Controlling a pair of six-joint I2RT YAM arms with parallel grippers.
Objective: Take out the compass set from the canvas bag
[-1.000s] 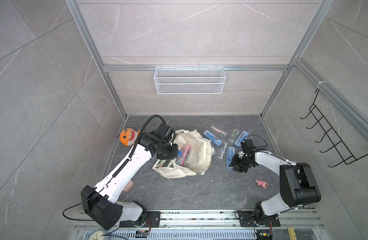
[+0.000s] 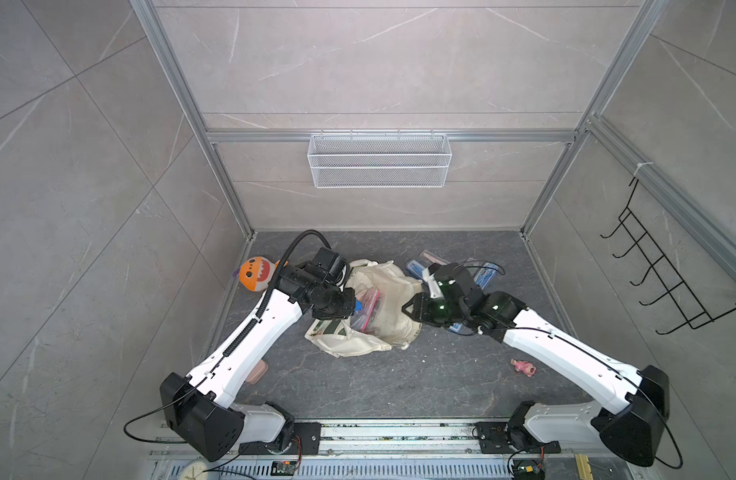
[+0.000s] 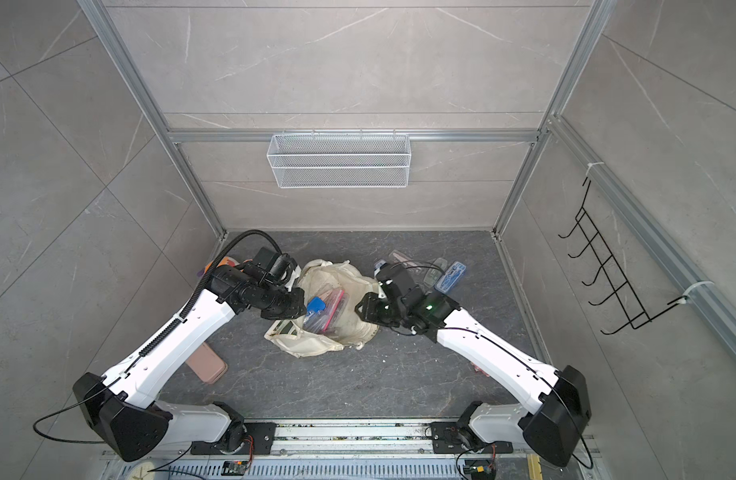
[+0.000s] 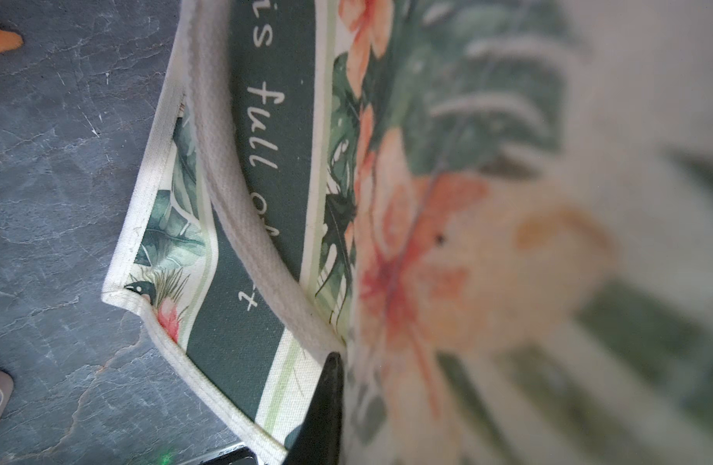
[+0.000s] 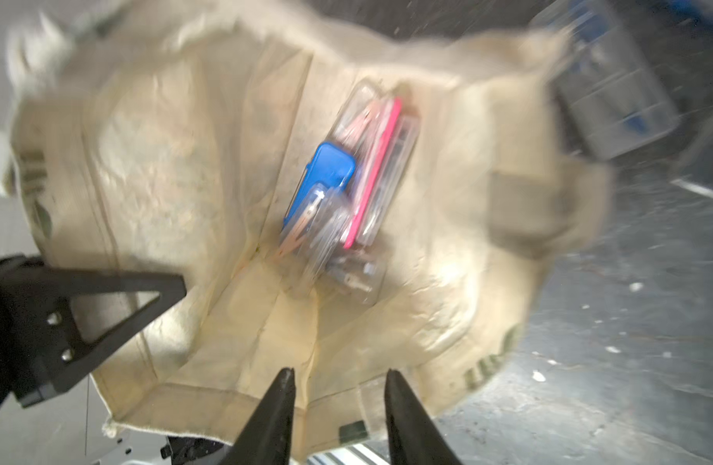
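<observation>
A cream canvas bag (image 3: 343, 320) lies open on the dark floor, several clear cases inside, among them a blue one (image 5: 325, 166) and a pink-edged one (image 5: 370, 174). Which is the compass set I cannot tell. My left gripper (image 2: 343, 308) is shut on the bag's left side, whose floral cloth fills much of the left wrist view. My right gripper hangs over the bag's right rim, fingers apart, nothing between them.
Several cases (image 3: 449, 277) lie right of the bag. An orange toy (image 2: 255, 273) is at back left, a pink case (image 3: 206, 361) front left, a pink toy (image 2: 523, 367) front right. The floor in front of the bag is clear.
My right arm has swung left and up from beside the cases on the right to above the bag. My left arm has stayed put.
</observation>
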